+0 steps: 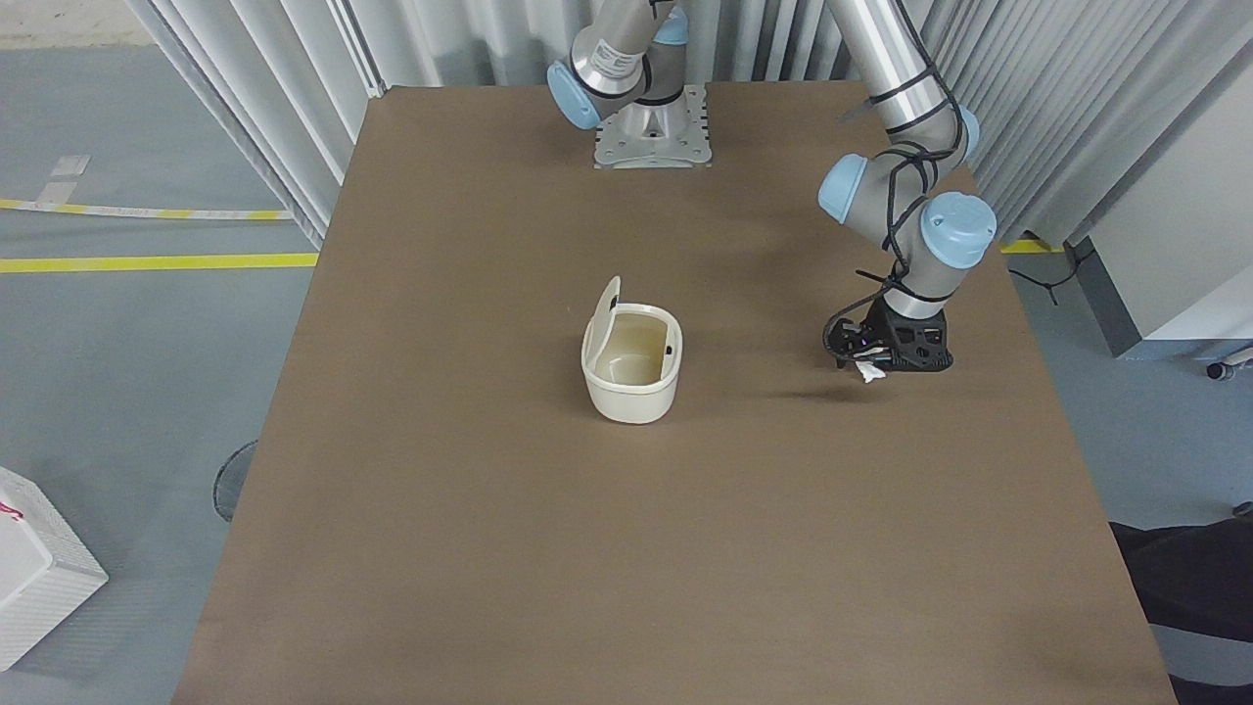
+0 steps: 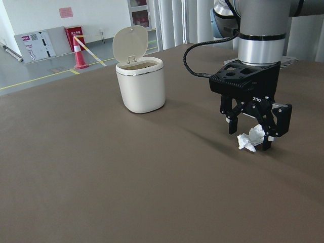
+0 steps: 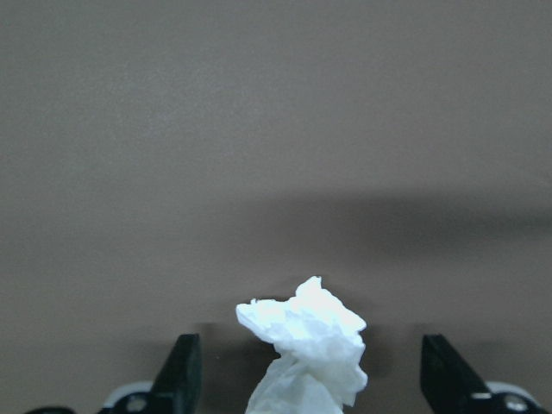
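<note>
A crumpled white tissue [image 3: 306,354] lies on the brown table between the two black fingers of my gripper, which stands open low over it. In the left view the tissue [image 2: 249,140] sits under the gripper [image 2: 250,136]; from the front it is mostly hidden behind the gripper [image 1: 881,358]. A small white bin [image 1: 630,376] with its lid raised stands to the left of the gripper, apart from it; it shows upright in the left view [image 2: 140,91] as well.
The brown table [image 1: 658,552] is otherwise clear. The arm's base plate [image 1: 652,151] is at the back edge, and a white curtain runs behind it.
</note>
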